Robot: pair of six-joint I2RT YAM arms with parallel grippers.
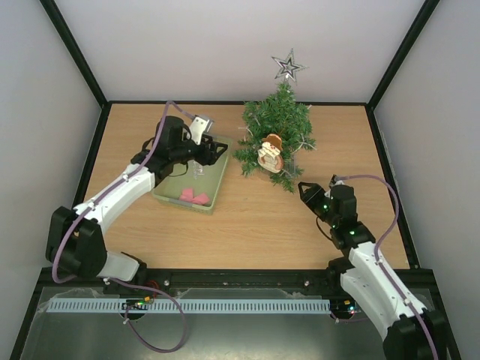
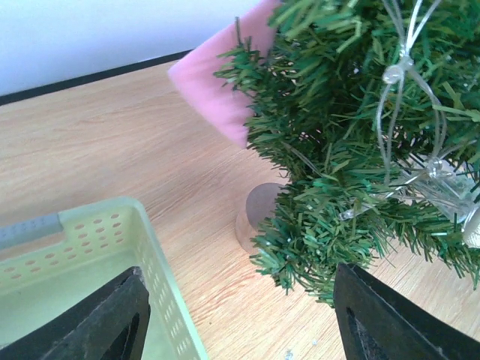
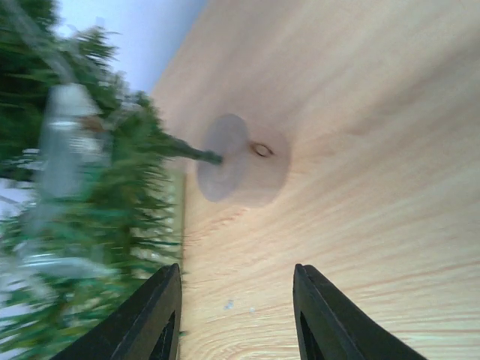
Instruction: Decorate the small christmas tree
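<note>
The small green tree [image 1: 274, 124] stands at the back of the table with a silver star [image 1: 289, 65] on top and a brown-and-cream ornament [image 1: 270, 153] on its front. My left gripper [image 1: 219, 151] is open over the green bin [image 1: 171, 196], left of the tree; pink pieces [image 1: 193, 198] lie in the bin. In the left wrist view, branches and a pink shape [image 2: 210, 90] fill the upper right. My right gripper [image 1: 306, 192] is open at the tree's lower right; the right wrist view shows blurred branches and the round base [image 3: 255, 169], with nothing between the fingers.
The wooden table [image 1: 255, 232] is clear at the front centre. Dark rails and pale walls edge the workspace.
</note>
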